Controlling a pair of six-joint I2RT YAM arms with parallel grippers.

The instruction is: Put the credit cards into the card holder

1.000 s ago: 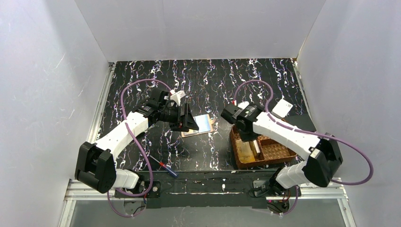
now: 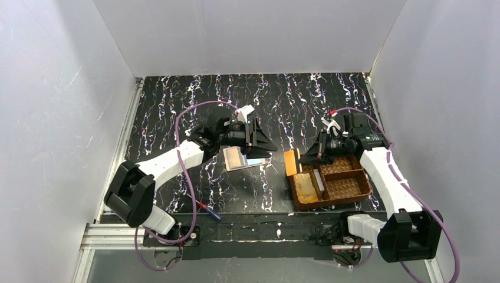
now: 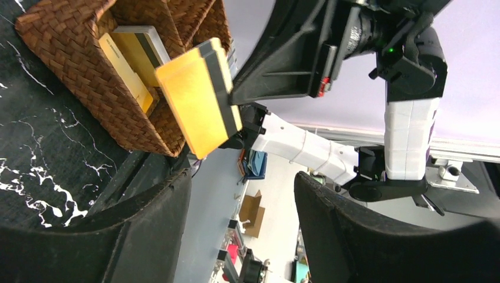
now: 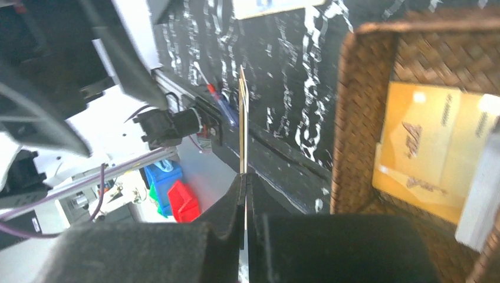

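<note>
An orange card with a black stripe is gripped at its striped edge by my right gripper, above the left rim of the brown basket. In the right wrist view this card appears edge-on, standing out from the shut fingers. Facing it across a gap, my left gripper is open; in the left wrist view, nothing sits between its fingers. The open card holder lies on the table beneath the left gripper, partly covered by it. Only an edge of the holder shows in the right wrist view.
The woven basket has compartments; its left one holds a yellow card-like piece and a grey-edged item. A screwdriver lies near the front table edge. The back of the table is clear.
The right gripper has risen from the basket and turned leftward, bringing out the orange card. My left gripper has moved right, toward that card and over the holder.
</note>
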